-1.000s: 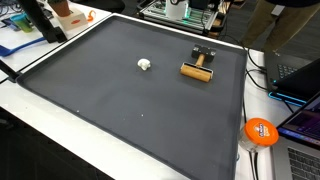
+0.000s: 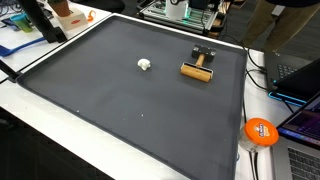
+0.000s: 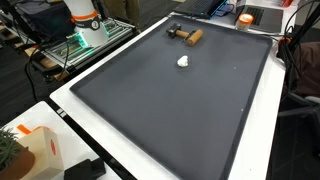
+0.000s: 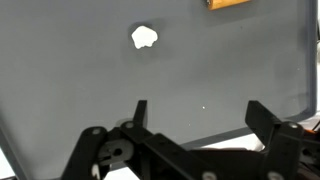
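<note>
A small white lump (image 2: pixel 144 64) lies on the dark grey board (image 2: pixel 120 100); in the wrist view the white lump (image 4: pixel 144 37) sits above and left of my gripper. My gripper stands open, its two black fingers (image 4: pixel 140 115) wide apart with only bare board showing between them. An orange-brown cylinder with a black fitting (image 2: pixel 197 72) rests toward the board's far right in exterior view 1. The wrist view cuts off the same cylinder (image 4: pixel 228 3) at its top edge. Exterior view 2 shows the lump (image 3: pixel 183 61) near the cylinder (image 3: pixel 190 38). Neither exterior view shows my gripper.
An orange-lidded jar (image 2: pixel 260 133) stands off the board on the white table (image 2: pixel 100 142). Laptops and cables line the right side in exterior view 1. Most of the board is bare.
</note>
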